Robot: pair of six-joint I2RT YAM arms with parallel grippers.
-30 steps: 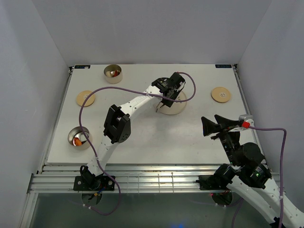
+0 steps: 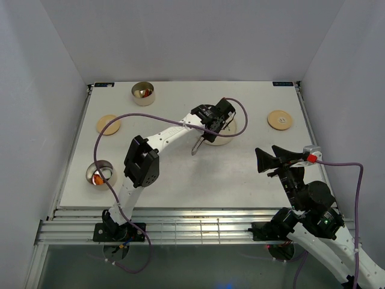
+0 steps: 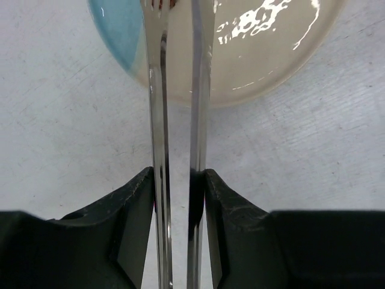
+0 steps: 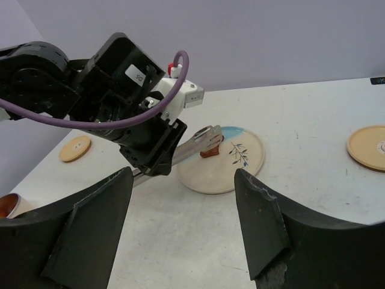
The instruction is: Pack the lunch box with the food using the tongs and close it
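My left gripper is shut on the metal tongs, its fingers pressing both arms. The tongs reach over a cream plate with a blue edge patch and a leaf pattern. By their tips is a small brown food piece; whether the tips grip it or it rests on the plate, I cannot tell. From above, the left arm covers part of the plate. My right gripper stands open at the right of the table, nothing between its fingers.
Two round containers with food, one at the back and one at the front left, stand on the white table. Flat round lids lie at left and right. Front middle and right of the table are clear.
The left gripper with the tongs has shifted slightly toward the front and left, and its forearm has swung left. The right arm looks unmoved.
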